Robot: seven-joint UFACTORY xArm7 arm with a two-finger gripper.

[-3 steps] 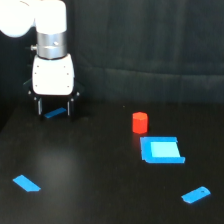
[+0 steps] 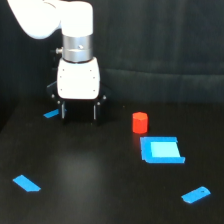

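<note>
A small red block (image 2: 140, 123) stands on the dark table, right of centre. Just in front of it and a little to the right lies a pale square (image 2: 164, 149) framed in blue tape. At the back left, the white arm points down and its dark gripper (image 2: 80, 112) is open, with its two thin fingers (image 2: 96, 110) spread apart. Nothing shows between them. The gripper is well to the left of the block, touching neither it nor the square.
Strips of blue tape mark the table at the front left (image 2: 26, 184), the front right (image 2: 196, 195) and behind the gripper at the left (image 2: 52, 114). A dark curtain (image 2: 160, 50) hangs at the back. The middle of the table is bare.
My arm and gripper have shifted to the right and slightly lower in the view, leaving the left tape strip. The red block and the taped square have stayed in place.
</note>
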